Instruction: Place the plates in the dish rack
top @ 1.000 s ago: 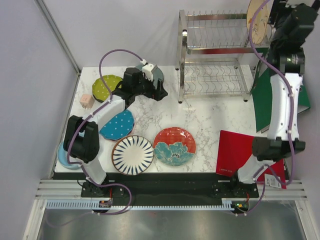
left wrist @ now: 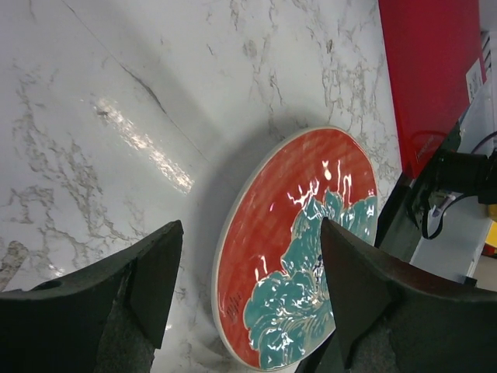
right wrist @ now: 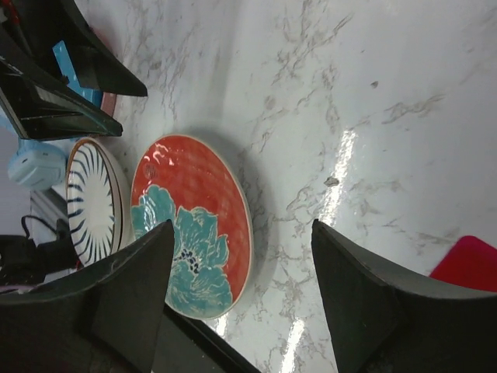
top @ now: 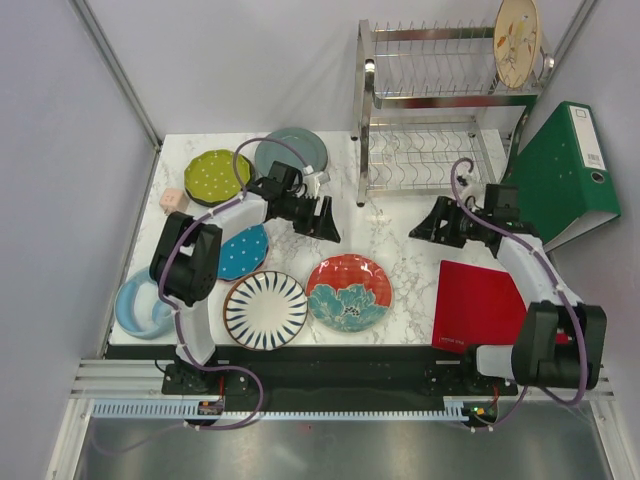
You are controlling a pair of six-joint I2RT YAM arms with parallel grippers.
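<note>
A red plate with a teal flower (top: pixel 349 292) lies flat at the front middle of the table. In the left wrist view its red rim (left wrist: pixel 245 225) shows partly behind one finger. My left gripper (top: pixel 327 222) is open and empty, above the table behind that plate. Off to the plate's right and behind it, my right gripper (top: pixel 430 232) is also open and empty. A white plate with blue stripes (top: pixel 265 311), a blue dotted plate (top: pixel 243 252), a yellow-green plate (top: pixel 216 177) and a grey-green plate (top: pixel 290 149) lie around the left arm. One yellowish plate (top: pixel 516 42) stands in the dish rack's (top: pixel 430 102) upper tier.
A green binder (top: pixel 566 175) stands at the right, and a red folder (top: pixel 485 303) lies in front of it. Light-blue bowl-like ware (top: pixel 127 305) sits at the far left, near a pinkish block (top: pixel 172 200). Bare marble lies between the two grippers.
My right gripper came down from high beside the rack's upper right, swinging leftward over the table. The left gripper moved slightly forward and lower. The plates stayed where they were.
</note>
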